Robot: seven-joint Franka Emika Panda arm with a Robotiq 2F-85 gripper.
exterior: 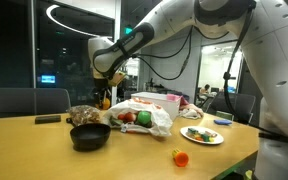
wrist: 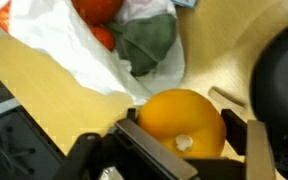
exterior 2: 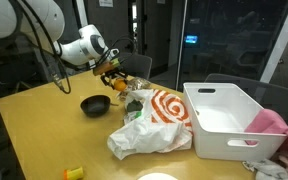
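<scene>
An orange round object (wrist: 181,125), with a pale spot on its face, sits between the widely spread fingers of my gripper. Whether both fingers press on it is hard to tell. In exterior view 1 the gripper (exterior: 106,98) is above the table, behind and right of the black bowl (exterior: 89,136), with the orange object (exterior: 106,103) at its tips. From the other side, exterior view 2 has the bowl (exterior 2: 97,104) left of the gripper (exterior 2: 117,80). Part of the bowl (wrist: 282,80) shows in the wrist view.
A white bag (exterior 2: 149,137) holds red and green produce beside the bowl. Further off are a white bin (exterior 2: 224,118) and a plate of food (exterior: 202,135). An orange-yellow item (exterior: 180,158) lies near the table edge. The left tabletop is open.
</scene>
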